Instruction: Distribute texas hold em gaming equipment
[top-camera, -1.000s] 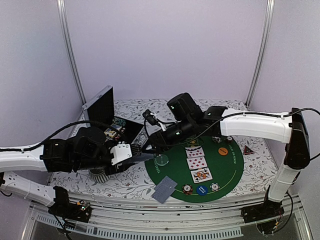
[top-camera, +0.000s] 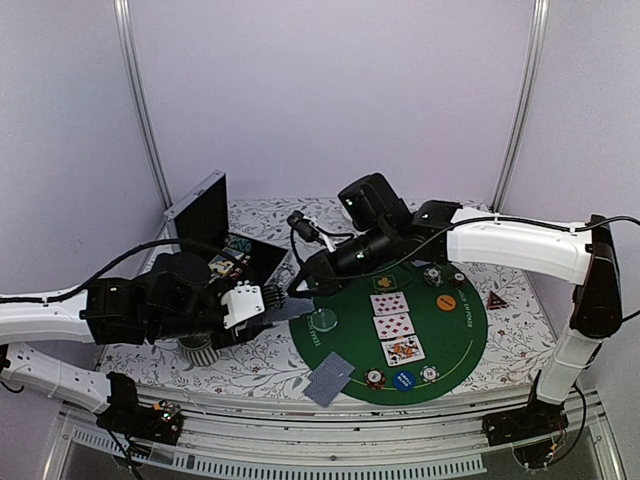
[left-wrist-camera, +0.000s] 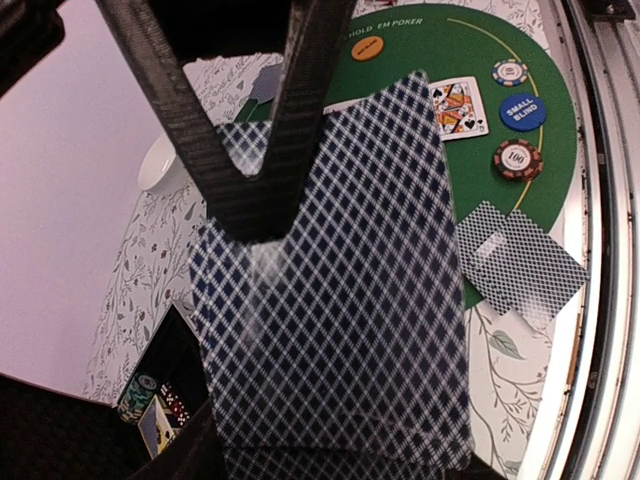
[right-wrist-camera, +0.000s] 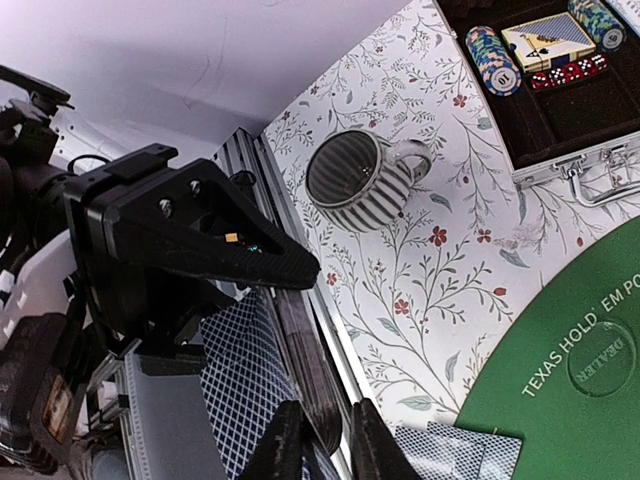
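Blue checked playing cards (left-wrist-camera: 340, 300) fill the middle of the left wrist view, held at my left gripper (top-camera: 275, 305), whose own fingers are mostly hidden. My right gripper (top-camera: 305, 285) is beside it in the top view; its dark fingers reach over the cards in the left wrist view, and its closing is unclear. Face-down cards (top-camera: 328, 378) lie at the green mat's (top-camera: 440, 350) near-left edge. Three face-up cards (top-camera: 394, 326) form a column on the mat, with chips (left-wrist-camera: 517, 158), a small blind button (left-wrist-camera: 522, 111) and an orange button (top-camera: 446, 301) around them.
An open case with chips, cards and dice stands at the back left. A striped mug (right-wrist-camera: 365, 190) sits left of the mat, below my left arm in the top view. The tray edge runs along the front.
My right arm has risen slightly in the top view, uncovering more of the upper face-up card. My left arm is nearly still.
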